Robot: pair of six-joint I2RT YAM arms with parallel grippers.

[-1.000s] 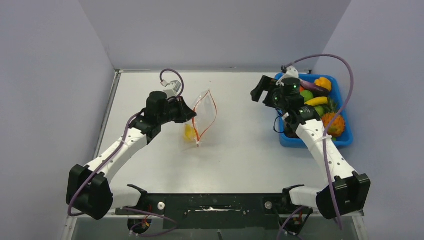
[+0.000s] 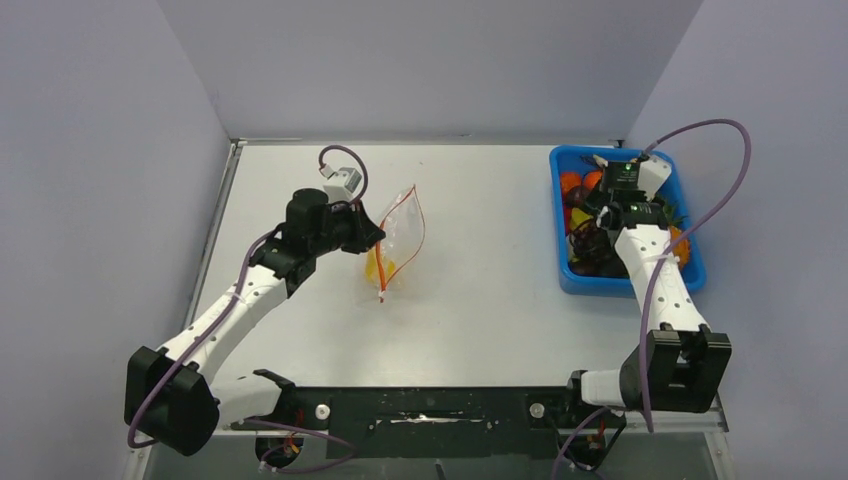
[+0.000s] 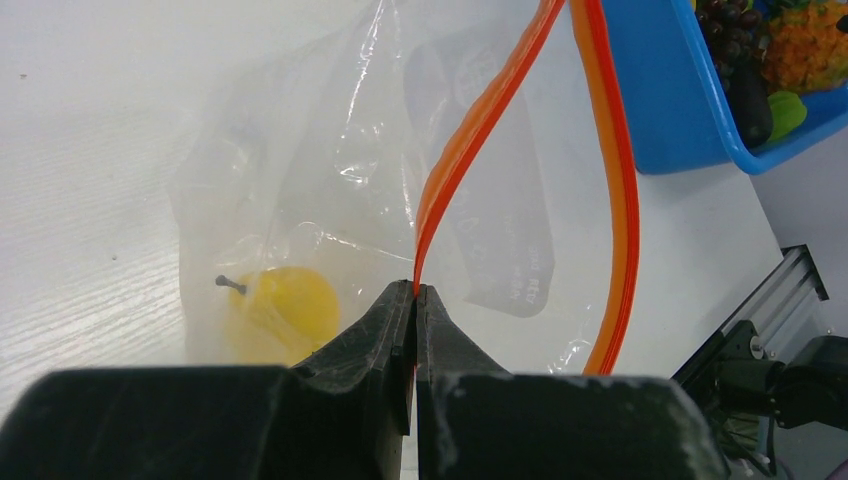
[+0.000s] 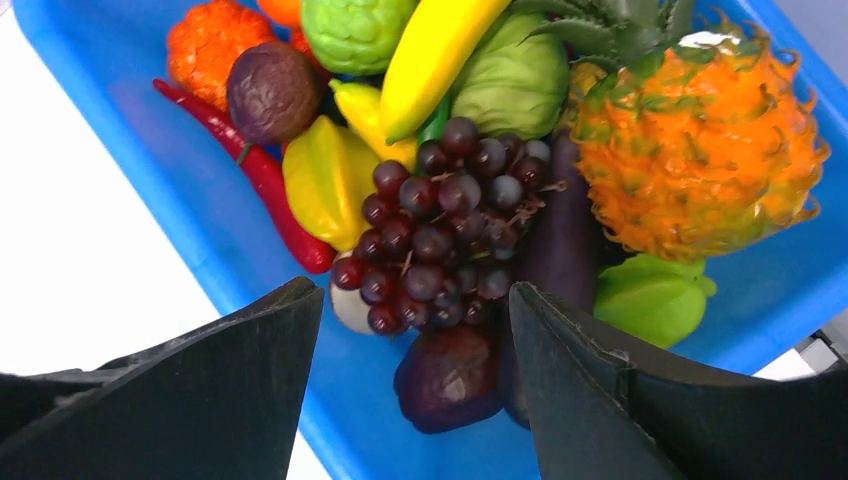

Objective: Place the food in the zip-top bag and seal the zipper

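Note:
The clear zip top bag (image 2: 404,230) stands with its mouth gaping, its orange zipper edges spread apart. Low inside it lies a yellow food piece (image 3: 295,308) with a dark stem. My left gripper is shut on one zipper edge of the bag. Above the food bin, my right gripper has its fingers apart, and nothing is held between them. A bunch of dark grapes (image 4: 430,230) lies below and just beyond those fingertips, with a dark purple food piece (image 4: 450,378) underneath in the gap.
The blue bin (image 2: 600,287) at the right holds several foods, among them a pineapple (image 4: 695,150), a banana (image 4: 435,65), a red chili (image 4: 270,190) and an eggplant (image 4: 553,240). White table (image 2: 485,280) between bag and bin is clear.
My right gripper has swung right, from the bin's left edge to over its middle. The left gripper and the bag have shifted slightly left, the zipper edge still held.

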